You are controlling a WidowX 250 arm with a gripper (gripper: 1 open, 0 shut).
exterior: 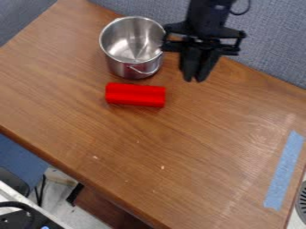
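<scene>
A steel pot (131, 45) with a thin wire handle stands at the upper left of the wooden table. A red cylinder (135, 95) lies on its side just below the pot. My black gripper (194, 70) hangs right of the pot, above the table near its back, apart from the cylinder. Whether its fingers are open or shut is unclear.
A strip of blue tape (282, 170) is on the table at the right. A grey padded wall backs the table. Cables lie off the table's lower-left edge. The middle and front of the table are clear.
</scene>
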